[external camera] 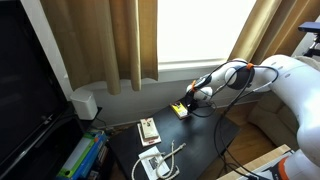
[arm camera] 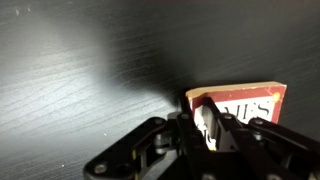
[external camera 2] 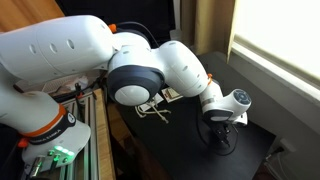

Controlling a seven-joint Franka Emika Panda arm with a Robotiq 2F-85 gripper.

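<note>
A small book or box (arm camera: 258, 100) with tan edges and a red cover with a white lettered panel lies on the dark table (arm camera: 80, 90) in the wrist view. My gripper reaches over its left end, shut on that edge; the dark fingers hide part of the cover. Exterior view 1 shows the same yellowish thing (external camera: 180, 110) beside my gripper (external camera: 187, 104), near the window-side edge of the table. From exterior view 2, the wrist blocks any clear sight of the held thing.
Another light-covered book (external camera: 149, 130) lies farther left on the table, near a white coiled cord (external camera: 168, 160). A white box (external camera: 84, 104) stands beyond the table's left side. Bare tabletop (external camera: 205, 140) shows in front of the gripper.
</note>
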